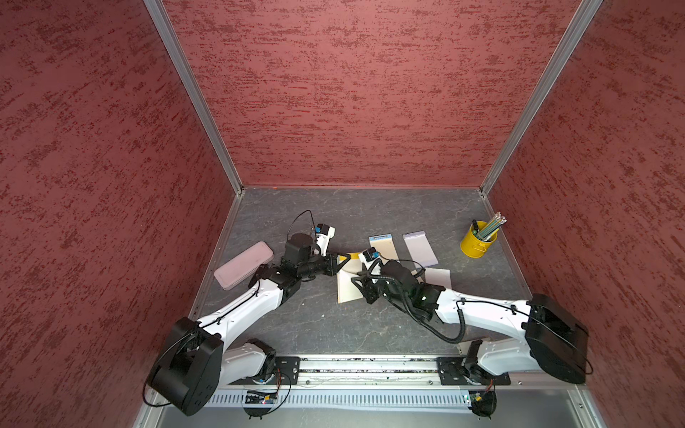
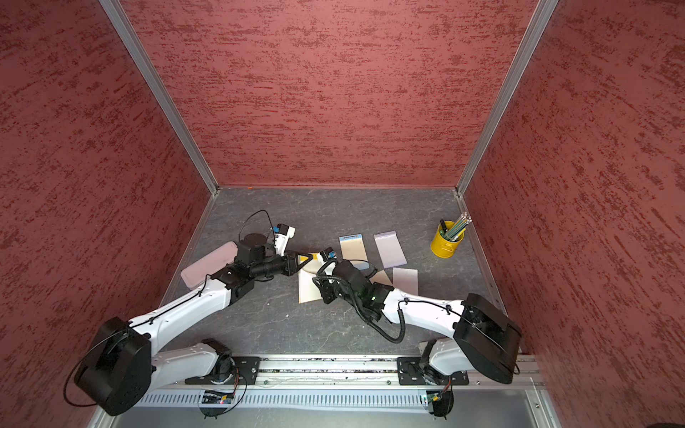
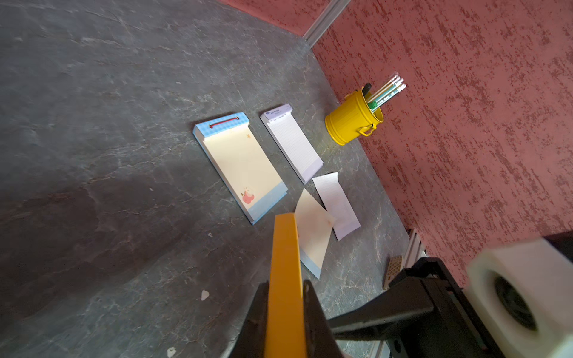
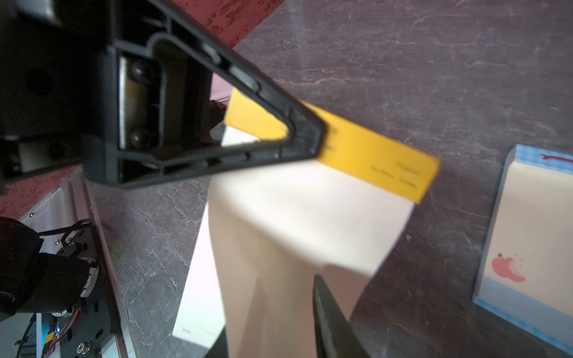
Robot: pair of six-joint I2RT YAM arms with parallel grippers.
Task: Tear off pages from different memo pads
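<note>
My left gripper (image 1: 338, 262) is shut on the yellow header of a memo pad (image 3: 285, 268), which it holds up near the middle. Its cream pages (image 4: 298, 220) hang down with the top page bowed. My right gripper (image 2: 323, 285) is at that page's lower part in both top views; in the right wrist view a large black finger crosses the header, and I cannot tell how far the fingers are closed.
A blue-header pad (image 3: 238, 167) and a lilac pad (image 3: 292, 143) lie at right of centre, with loose sheets (image 3: 336, 205) nearer. A yellow pencil bucket (image 1: 474, 242) stands right, a pink case (image 1: 242, 264) left.
</note>
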